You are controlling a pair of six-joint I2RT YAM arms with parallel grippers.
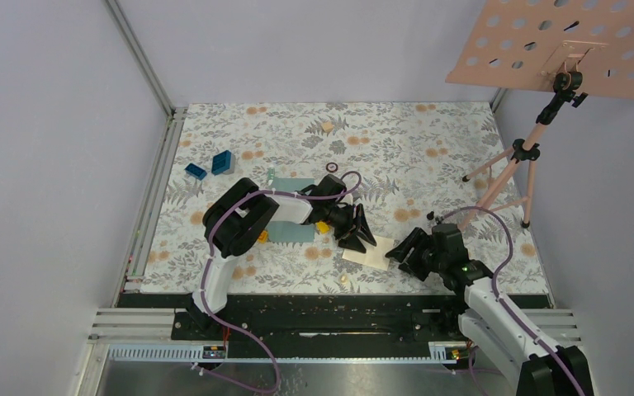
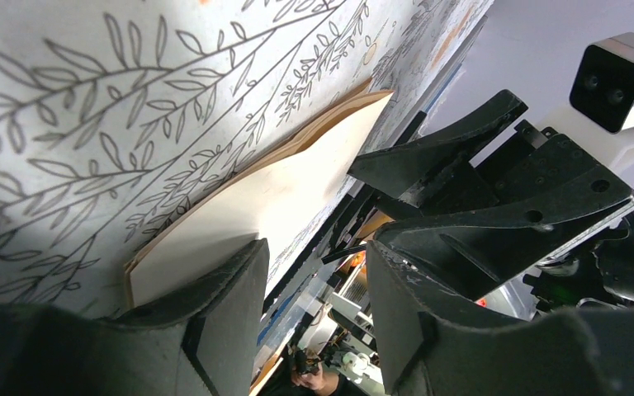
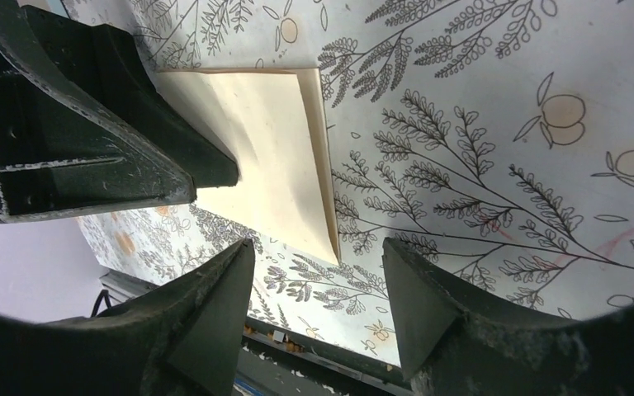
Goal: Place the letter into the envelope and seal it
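Observation:
A cream envelope (image 1: 366, 259) lies near the front edge of the table, between my two grippers. In the left wrist view, the envelope (image 2: 305, 186) shows parted, curling layers along one edge; whether the letter is among them cannot be told. My left gripper stands part open, one finger over the envelope and the other beyond its edge. In the right wrist view, a left finger (image 3: 210, 169) reaches onto the envelope (image 3: 276, 165). My right gripper is open beside the envelope's right edge, with nothing held between its fingers.
A teal mat (image 1: 291, 233) lies partly under my left arm, near yellow items (image 1: 323, 227). Blue boxes (image 1: 224, 162) sit at the far left, and a tape ring (image 1: 331, 167) lies behind the left gripper. A tripod (image 1: 508, 177) stands right. The table's back middle is mostly clear.

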